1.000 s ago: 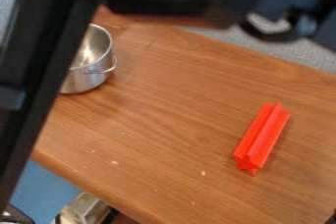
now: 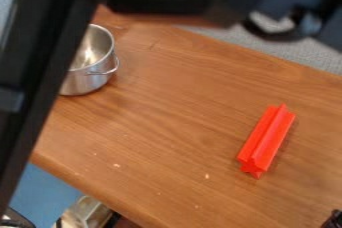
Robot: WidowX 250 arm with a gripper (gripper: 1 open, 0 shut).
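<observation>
A red fluted bar (image 2: pixel 266 140) lies on the right part of the wooden table (image 2: pixel 174 152). A steel pot (image 2: pixel 88 72) with a side handle stands at the left, partly hidden by the black arm that crosses the top and left of the view. A small dark piece shows at the bottom right corner; I cannot tell whether it is part of my gripper, and no fingers show clearly.
The middle of the table is bare. Grey carpet (image 2: pixel 241 37) lies beyond the back edge, and a blue floor (image 2: pixel 47 187) with some metal items shows past the front left edge.
A small dark piece at the bottom right corner shows a little more than before. The bar and pot have not moved.
</observation>
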